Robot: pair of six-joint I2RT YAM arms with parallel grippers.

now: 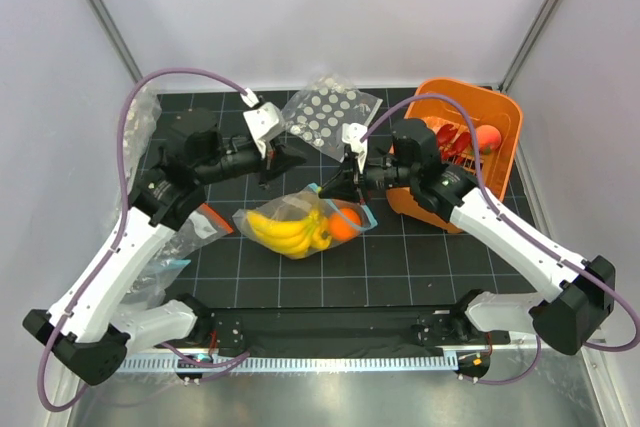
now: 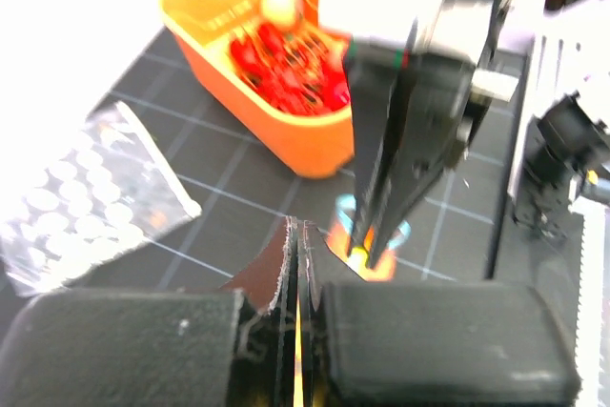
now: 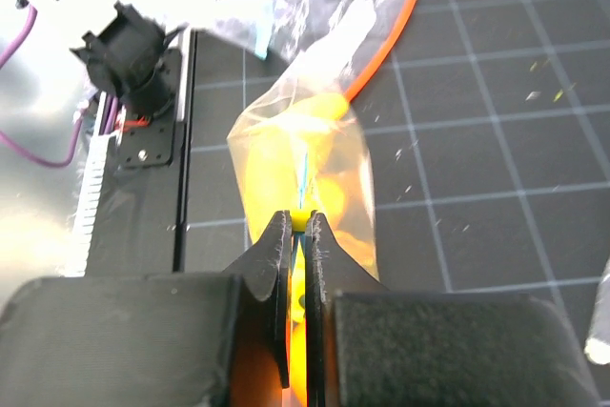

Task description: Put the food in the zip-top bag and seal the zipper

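Note:
A clear zip top bag point(image 1: 262, 209) with a light blue zipper edge lies mid-mat, bananas point(image 1: 280, 232) and an orange point(image 1: 344, 224) inside it. At the bag's mouth my right gripper is pinched on the yellow zipper slider point(image 3: 300, 217); the blue zipper strip point(image 3: 303, 181) runs on beyond it. My left gripper point(image 1: 300, 159) is up and to the left of the slider, clear of the bag. Its fingertips point(image 2: 290, 235) meet with nothing between them in the left wrist view, and the zipper edge is outside them.
At the right stands an orange basket point(image 1: 517, 132) holding red toy food and a peach-like fruit. A dotted clear bag point(image 1: 325, 115) lies at the back. Other bags, one with an orange edge point(image 1: 214, 218), lie at the left. Bare mat shows in front of the filled bag.

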